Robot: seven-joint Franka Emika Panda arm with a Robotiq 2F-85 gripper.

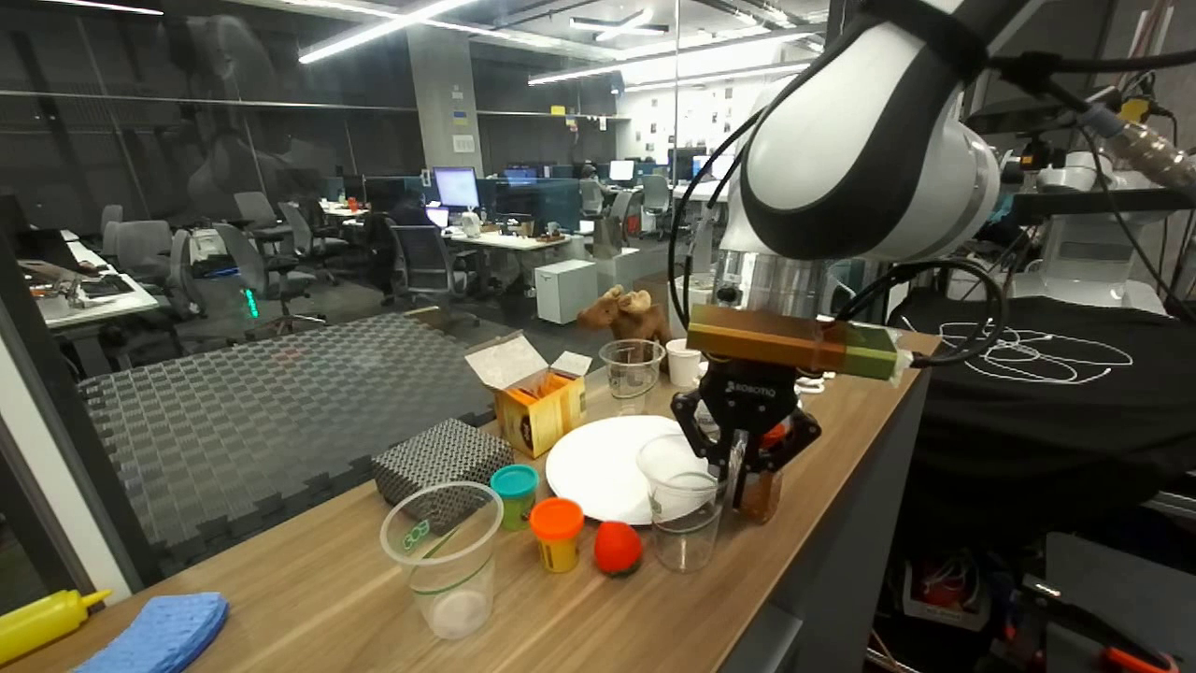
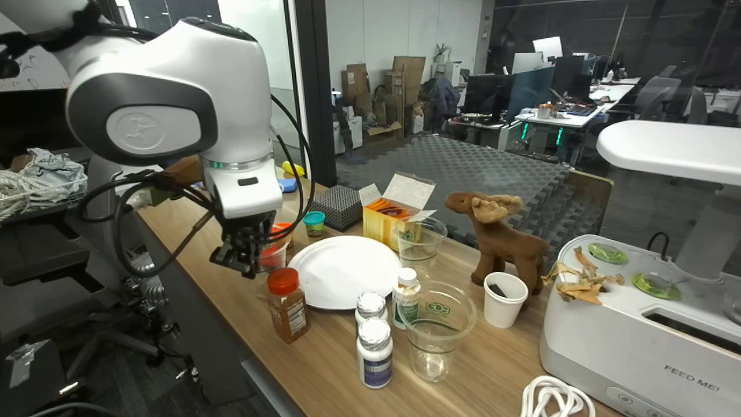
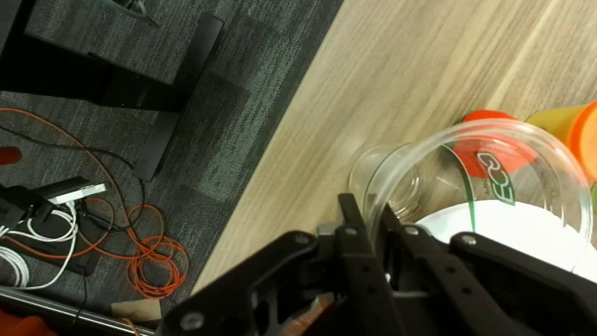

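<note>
A clear plastic cup [image 1: 686, 536] is at the front of the table, beside the white plate [image 1: 600, 454]. My gripper is shut on one side of its rim, with one finger inside the cup and one outside. In exterior view 1 the gripper [image 1: 731, 494] points down over the cup's right side. Whether the cup's base touches the table is hard to tell. From the other side, in exterior view 2, the arm partly hides the cup [image 2: 272, 258].
Close by the cup are a red ball [image 1: 618, 548], an orange-lidded tub [image 1: 557, 536] and a red-capped spice bottle [image 2: 288, 307]. Another clear cup [image 1: 454, 572] stands at front left. White pill bottles [image 2: 375, 358] and a clear cup [image 2: 434, 340] stand beyond the plate.
</note>
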